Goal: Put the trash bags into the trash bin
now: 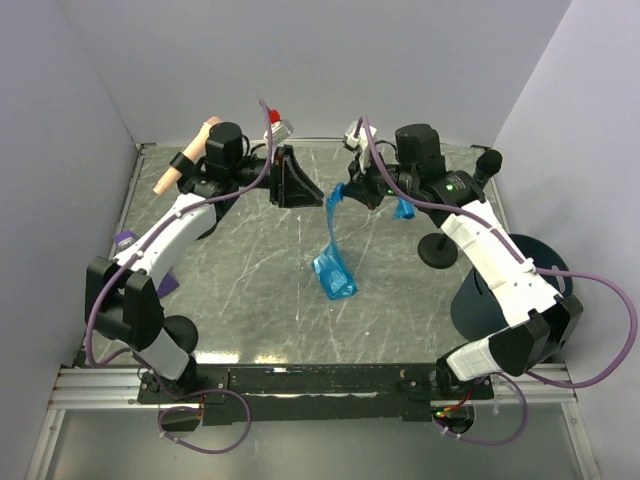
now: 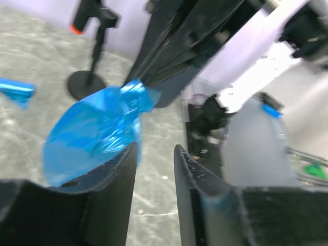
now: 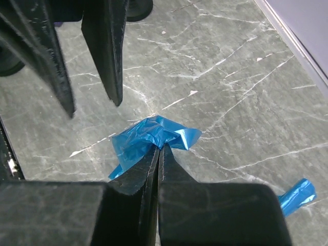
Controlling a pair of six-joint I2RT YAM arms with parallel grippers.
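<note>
A blue trash bag (image 1: 334, 273) hangs as a narrow strip that widens towards its lower end. Its top is pinched in my right gripper (image 1: 345, 191), shut on the thin film; in the right wrist view the crumpled bag (image 3: 154, 134) sits at the closed fingertips. To the left, my left gripper (image 1: 318, 199) is parted, with a clear gap between its fingers and the bag beyond them in the left wrist view. A second blue bag (image 1: 404, 209) lies on the table beyond the right gripper. The black trash bin (image 1: 478, 308) stands at the right, partly behind the right arm.
A round black stand base (image 1: 438, 251) is on the table between the bags and the bin. At the far left lie a purple object (image 1: 168, 285) and another round black base (image 1: 181, 333). The middle of the marble table (image 1: 260, 270) is clear.
</note>
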